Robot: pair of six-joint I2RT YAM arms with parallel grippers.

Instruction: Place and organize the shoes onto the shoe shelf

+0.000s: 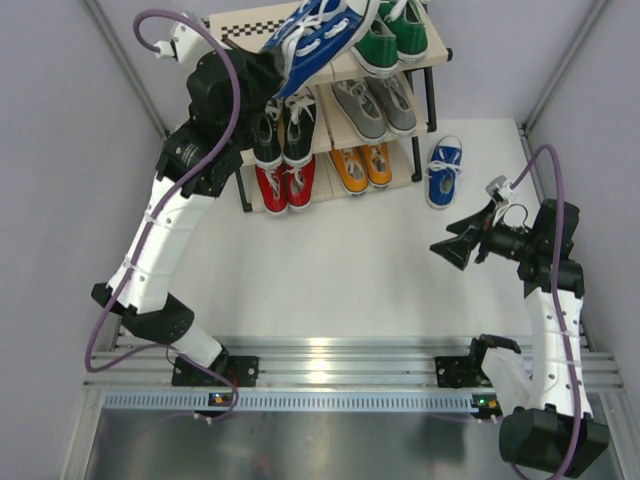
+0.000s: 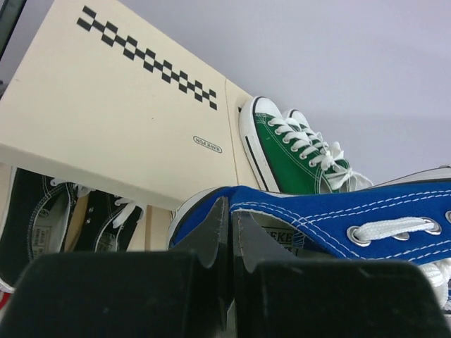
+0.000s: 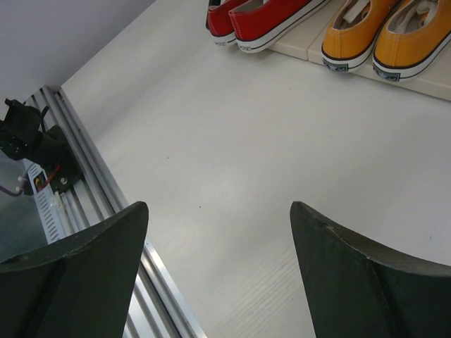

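My left gripper [image 1: 268,80] is shut on the heel rim of a blue shoe [image 1: 318,40], raised in front of the shelf's top tier; in the left wrist view the shoe [image 2: 338,215] fills the lower right. The top tier [image 2: 120,105] has a bare left board and green shoes [image 1: 390,35] on its right. Black shoes [image 1: 298,130], grey shoes [image 1: 365,105], red shoes [image 1: 300,185] and orange shoes [image 1: 350,168] stand on the lower tiers. A second blue shoe [image 1: 444,170] lies right of the shelf. My right gripper [image 1: 455,240] is open and empty.
The white tabletop [image 1: 330,275] is clear below the shelf, as the right wrist view also shows. Metal rails [image 1: 330,350] run along the front edge. Grey side walls flank the table.
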